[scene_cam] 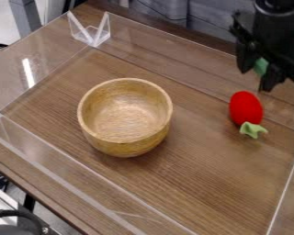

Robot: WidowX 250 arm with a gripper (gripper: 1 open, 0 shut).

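Observation:
My gripper (254, 63) is at the upper right, raised behind a red object (244, 107) with a small light-green piece at its lower end. Behind the gripper shows a green thing (259, 66), mostly hidden; whether the fingers hold it or stand open is unclear. A wooden bowl (124, 116) sits empty at the centre left of the wooden table.
A clear plastic container (88, 27) stands at the back left. The middle and front of the table are clear. The table's edge runs along the lower left, with dark floor and a cable beyond.

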